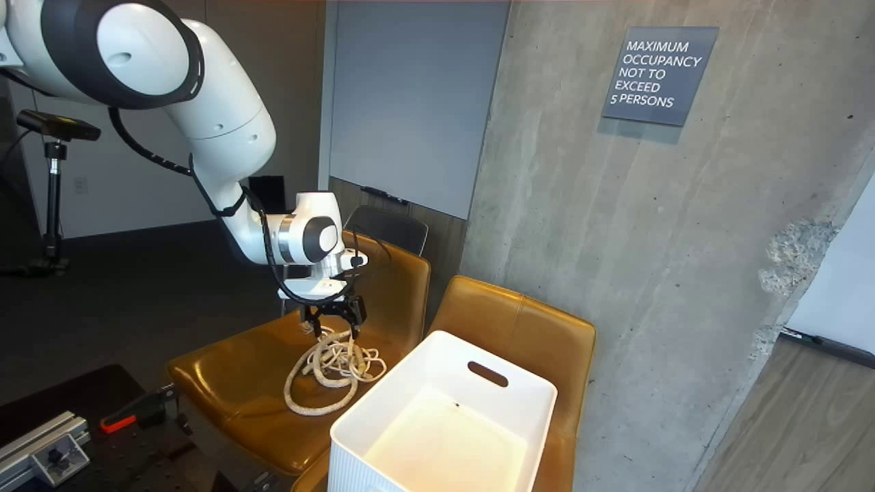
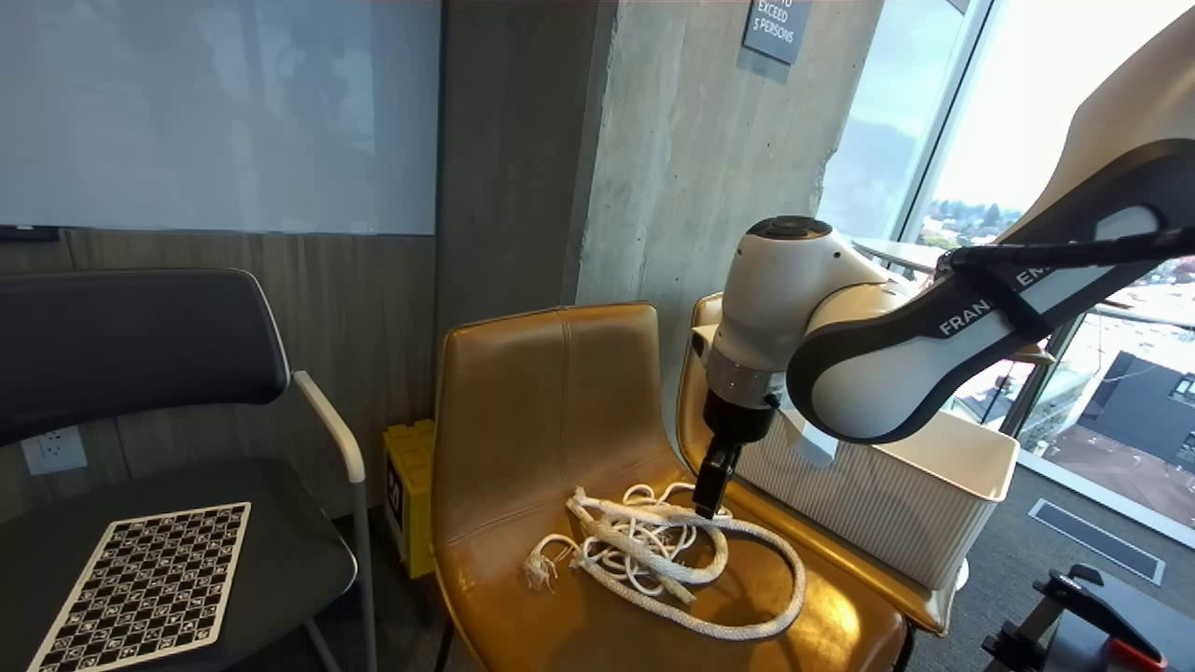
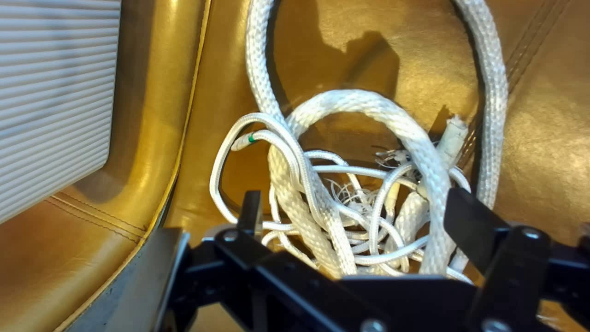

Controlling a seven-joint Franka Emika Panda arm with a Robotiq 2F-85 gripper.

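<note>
A tangle of white rope, thick braided lengths mixed with thinner cords, lies on the seat of a tan leather chair. Directly over the pile, my gripper points down with its fingers spread apart. In the wrist view the open gripper has rope loops beyond and between its two black fingers, none visibly clamped. Whether the fingertips touch any rope is unclear. An empty white bin with a handle slot stands beside the rope's chair, on a second tan chair.
The bin's ribbed wall rises close to the rope's seat. A grey chair holding a checkered board is on the far side, near a yellow box. Bare seat surrounds the rope.
</note>
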